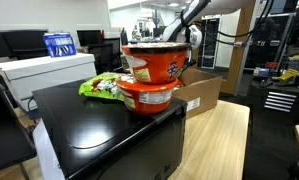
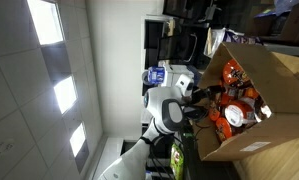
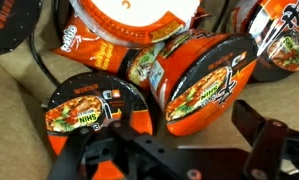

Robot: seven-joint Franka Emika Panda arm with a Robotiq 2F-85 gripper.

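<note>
Below my gripper, a tilted red noodle cup (image 3: pixel 201 85) shows its printed black lid in the wrist view. A second cup (image 3: pixel 87 115) has its round lid facing up at the left. My gripper stands open, its dark fingers (image 3: pixel 119 145) apart and nothing held between them. In exterior view 2 the red cups (image 2: pixel 232 112) lie jumbled inside a cardboard box (image 2: pixel 264 135), with the white arm reaching over the box's side. Exterior view 1 shows the box (image 1: pixel 201 92) partly hidden behind two stacked red tubs.
The stacked red tubs (image 1: pixel 154 78) stand on a black cabinet (image 1: pixel 84 125), beside green packets (image 1: pixel 101 88). Box walls enclose the cups closely. Bare wooden table (image 1: pixel 219 140) lies in front of the box.
</note>
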